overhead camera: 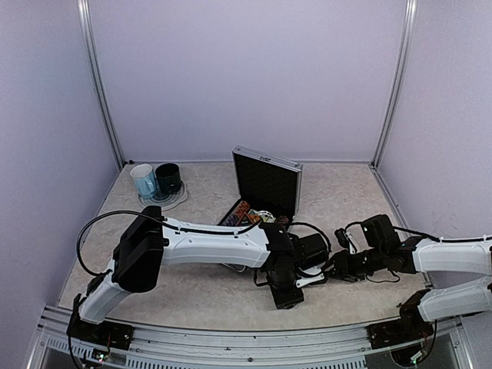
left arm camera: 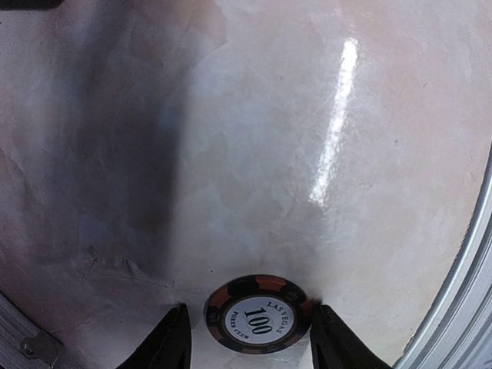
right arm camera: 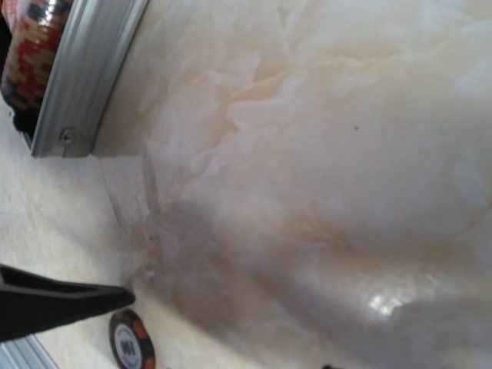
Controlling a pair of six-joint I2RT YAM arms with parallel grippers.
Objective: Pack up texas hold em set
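A dark chip with orange marks and a white "100" centre point(left arm camera: 258, 317) is between the fingers of my left gripper. The right-hand finger point(left arm camera: 332, 338) is at or very near its rim; a small gap shows on the other side. The same-looking chip point(right arm camera: 129, 346) appears in the right wrist view, just below a dark finger point(right arm camera: 69, 304), seemingly the left gripper's. My right gripper point(overhead camera: 330, 270) is low at the right, close to the left one; only its fingertips peek in at its own view's bottom edge, apart. The open case point(overhead camera: 265, 183) holds chips point(overhead camera: 240, 213).
Light blue point(overhead camera: 144, 180) and black point(overhead camera: 168, 178) mugs stand back left near a coiled cable point(overhead camera: 175, 201). The case's metal corner point(right arm camera: 96, 84) borders the right wrist view. A metal rail point(overhead camera: 254, 338) runs along the front. Clear table lies at the right back.
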